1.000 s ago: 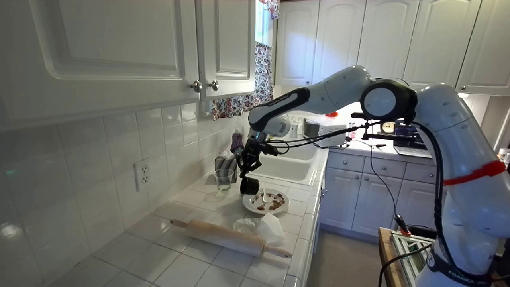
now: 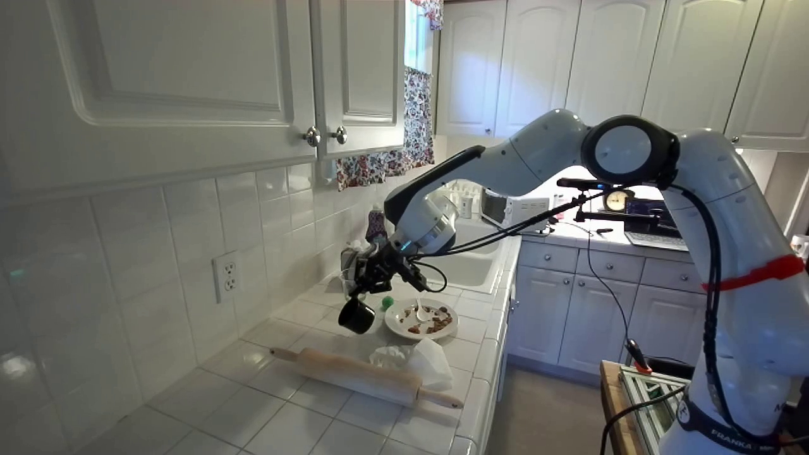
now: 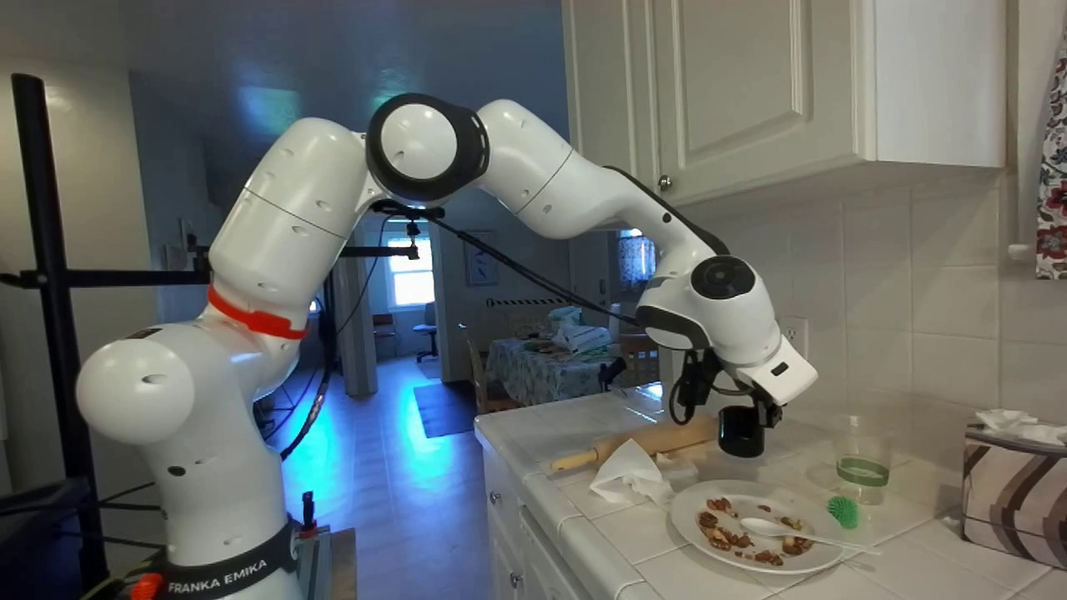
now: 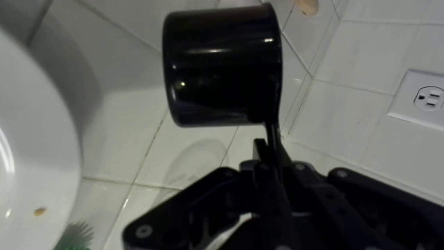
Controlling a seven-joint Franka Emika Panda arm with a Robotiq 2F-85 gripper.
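Observation:
A black cup (image 4: 220,66) hangs from my gripper, which is shut on its handle. The exterior views show this cup (image 2: 356,315) held above the counter, between the rolling pin (image 2: 356,373) and the white plate (image 2: 390,327). It is tilted in the first exterior view, and its inside cannot be seen. Brown food pieces (image 3: 722,537) and a white spoon (image 3: 790,532) lie on the plate. A clear glass with a green band (image 3: 862,470) stands near the wall, and a green spiky ball (image 3: 843,512) sits beside the plate.
Crumpled white paper (image 2: 430,364) lies by the rolling pin. A striped tissue box (image 3: 1015,495) is near the wall, with the sink (image 2: 462,269) beyond. Overhead are cabinets (image 2: 360,68). The near-left counter tiles (image 2: 227,406) are bare.
My gripper and the black cup have moved from over the plate's edge toward the left and the rolling pin. The wrist is more tilted now. The green ball has come into sight.

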